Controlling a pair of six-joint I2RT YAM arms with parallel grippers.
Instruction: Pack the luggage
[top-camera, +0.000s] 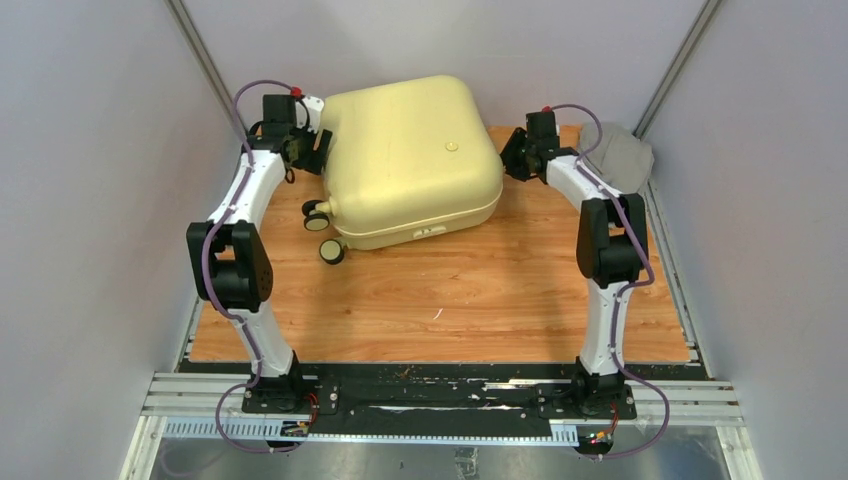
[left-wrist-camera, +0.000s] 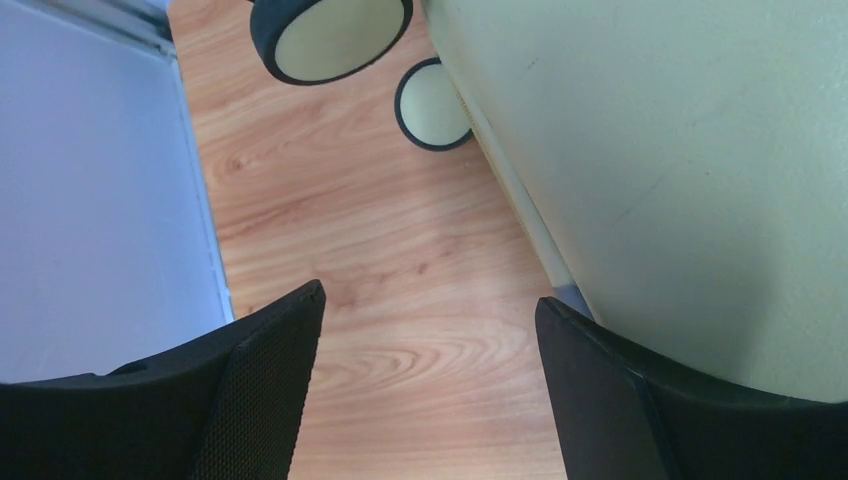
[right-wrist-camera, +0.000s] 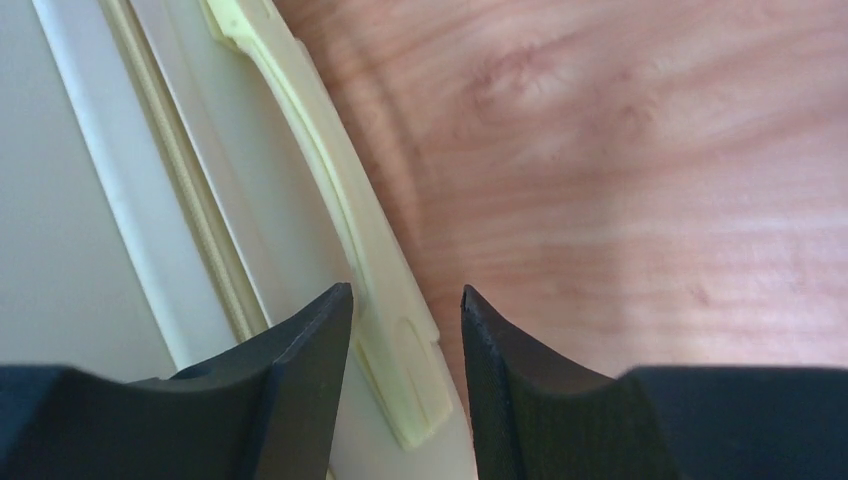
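A pale yellow suitcase (top-camera: 410, 150) lies closed on the wooden table, slightly turned, its wheels (top-camera: 331, 251) toward the left. Close to its left side, near the back, stands my left gripper (top-camera: 312, 160). In the left wrist view its fingers (left-wrist-camera: 270, 370) are wide apart with only bare wood between them, and the suitcase wall (left-wrist-camera: 680, 180) rises at the right. At the suitcase's right side is my right gripper (top-camera: 508, 158). The right wrist view shows the side handle (right-wrist-camera: 350, 210) running down between its parted fingers; I cannot tell whether they touch it.
A folded grey cloth (top-camera: 617, 160) lies at the back right, beside the right arm. Walls close in on both sides and at the back. The front half of the wooden table (top-camera: 450, 310) is clear.
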